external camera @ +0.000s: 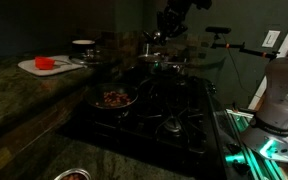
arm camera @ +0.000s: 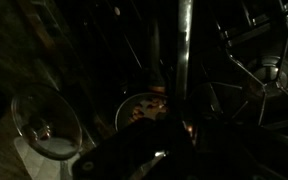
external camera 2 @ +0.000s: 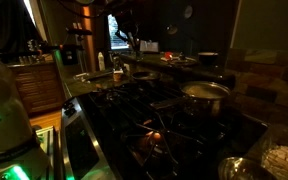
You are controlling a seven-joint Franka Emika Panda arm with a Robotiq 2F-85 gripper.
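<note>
High over the back of the stove, my gripper [external camera: 168, 28] shows as a dark shape against the wall. In the wrist view its dark fingers come in from the bottom, shut on a shiny, narrow metal utensil [arm camera: 185, 45] that runs up the picture. What its far end looks like is hard to tell. A dark frying pan [external camera: 90, 98] with reddish-brown pieces of food [external camera: 114, 98] sits at the left side of the stove, well away from the gripper. Below the gripper, the wrist view shows a round pan with food pieces [arm camera: 144, 107], partly hidden.
A white tray [external camera: 34, 68] with a red item lies on the back-left counter. One glass lid [arm camera: 46, 125] is visible from the wrist. Black burner grates [external camera: 174, 125] fill the stove's middle. A metal bowl [external camera 2: 240, 169] stands near the front corner.
</note>
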